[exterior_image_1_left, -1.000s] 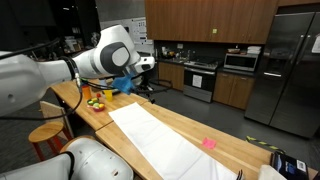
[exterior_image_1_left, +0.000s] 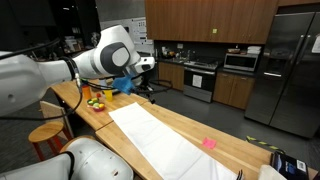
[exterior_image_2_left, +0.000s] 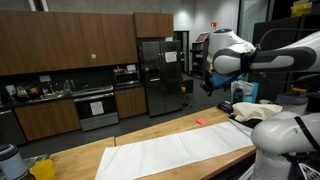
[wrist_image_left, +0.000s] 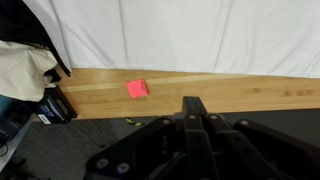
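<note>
My gripper is at the lower middle of the wrist view, its dark fingertips close together and nothing showing between them. It hangs well above the table, seen from the side as a small dark shape (exterior_image_1_left: 150, 88) in exterior view 1. A small pink square (wrist_image_left: 137, 88) lies on the bare wood strip, ahead and to the left of the fingertips in the wrist view. In exterior view 2 the pink square (exterior_image_2_left: 201, 121) sits toward the far table edge. A white sheet (wrist_image_left: 190, 35) covers much of the table beside it.
Dark items and a pale cloth (wrist_image_left: 22, 72) crowd the wrist view's left edge. Round colourful things (exterior_image_1_left: 97, 104) lie at the left in exterior view 1, above a wooden stool (exterior_image_1_left: 45, 132). A yellow container (exterior_image_2_left: 42, 168) stands at the near left. Most of the sheet is clear.
</note>
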